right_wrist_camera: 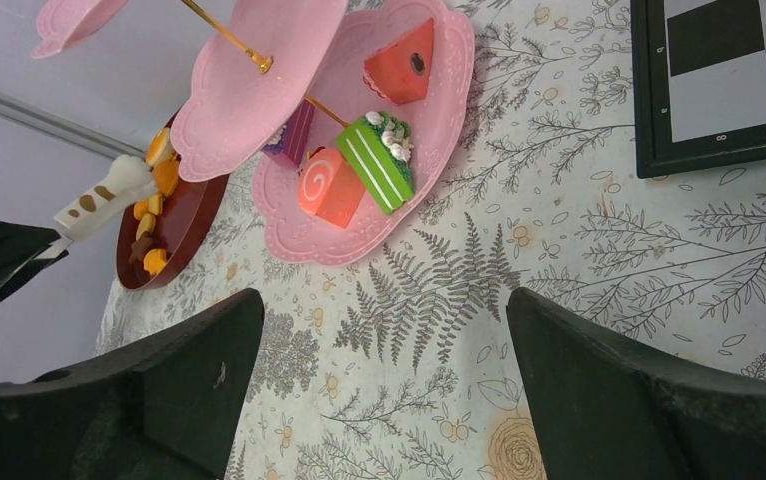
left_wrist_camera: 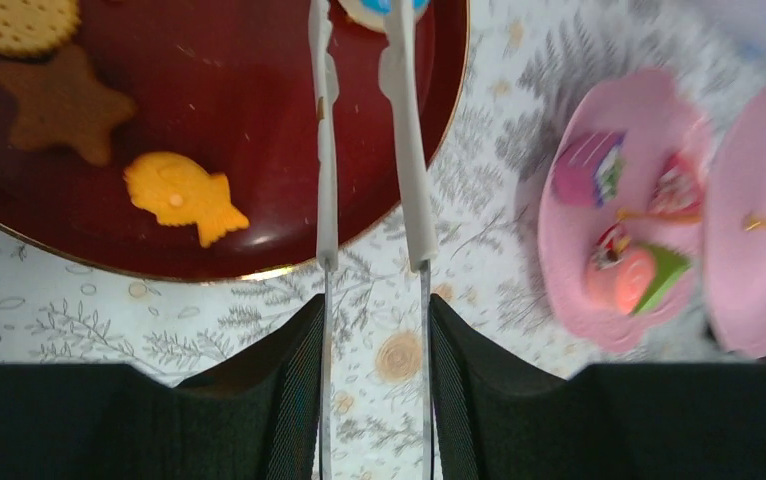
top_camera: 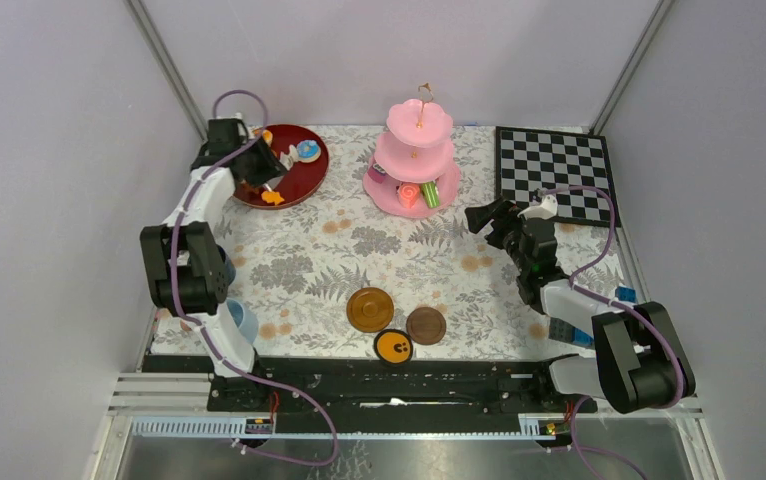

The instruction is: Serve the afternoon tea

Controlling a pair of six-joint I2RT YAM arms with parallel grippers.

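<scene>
My left gripper is shut on a pair of white tongs (left_wrist_camera: 412, 170). In the left wrist view the tongs' two arms stand apart over the dark red tray (left_wrist_camera: 259, 80), and their tips run out of frame. On the tray lie a fish-shaped cookie (left_wrist_camera: 179, 195), a brown star cookie (left_wrist_camera: 67, 103) and a round biscuit (left_wrist_camera: 21, 25). Seen from the right wrist, the brown-spotted tongs (right_wrist_camera: 89, 208) reach over the tray's treats; whether they grip one cannot be told. My right gripper is open and empty, right of the pink three-tier stand (top_camera: 414, 160).
Toy cake slices, including a green one (right_wrist_camera: 379, 160), sit on the stand's lowest tier. A checkered board (top_camera: 559, 170) lies at the back right. A gold-brown disc (top_camera: 370, 310) and two coasters lie near the front. A light blue cup (top_camera: 246, 320) stands front left, partly hidden.
</scene>
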